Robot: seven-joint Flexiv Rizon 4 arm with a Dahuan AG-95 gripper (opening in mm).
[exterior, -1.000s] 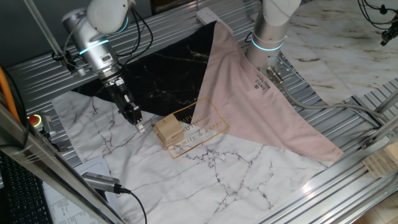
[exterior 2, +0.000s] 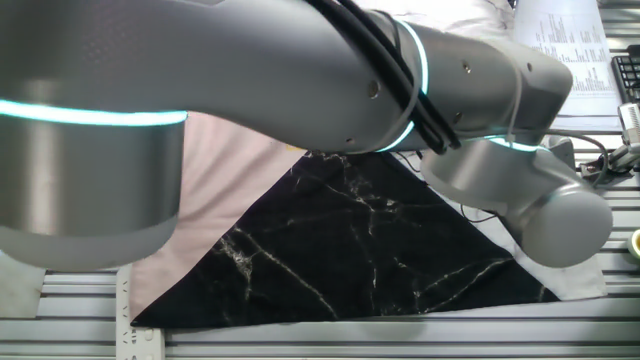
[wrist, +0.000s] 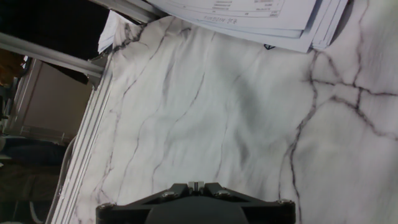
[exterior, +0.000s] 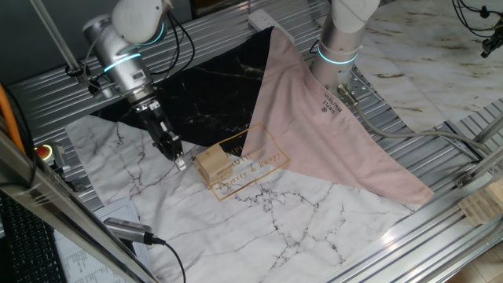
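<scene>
A small tan box sits on the patterned cloth, near the cloth's gold-printed lettering. My gripper points down just left of the box, apart from it in exterior view 1. The wrist view has the gripper at its bottom edge, the fingers drawn together and nothing showing between them. Only white marbled cloth and papers lie ahead of it there; the box is out of that view. In exterior view 2 the arm hides both box and gripper.
Papers lie over the cloth's edge. A metal post and a grey device with a cable stand at the front left. Wide bare cloth lies in front of the box. The arm's base rises behind the pink part.
Over the last second my gripper has shifted very slightly to the right, toward the box. The box and cloth look unmoved.
</scene>
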